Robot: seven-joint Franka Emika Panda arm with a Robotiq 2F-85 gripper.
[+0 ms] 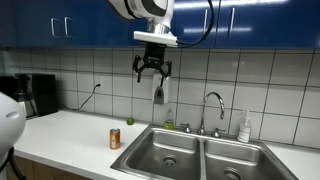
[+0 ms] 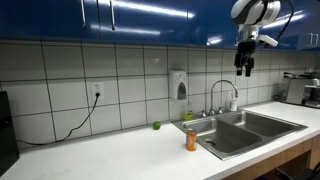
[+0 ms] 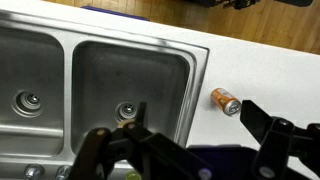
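Observation:
My gripper (image 1: 152, 74) hangs high above the counter near the sink, pointing down, its fingers spread with nothing between them. In the wrist view the open gripper has dark fingers at either side. An orange can (image 1: 115, 138) stands on the white counter just left of the sink, well below the gripper. From the second exterior view the can (image 2: 191, 141) is upright near the sink's corner. The wrist view has the can (image 3: 225, 101) beside the sink's edge, close to the right finger and partly towards the gap.
A double sink (image 1: 185, 155) with a tall faucet (image 1: 208, 105) fills the right side. Behind it stand a green soap bottle (image 1: 169, 121) and a white dispenser (image 1: 245, 127). A small green item (image 2: 156, 125) sits near the wall. Left of the can the counter (image 2: 90, 155) is clear except for a black appliance at the far end.

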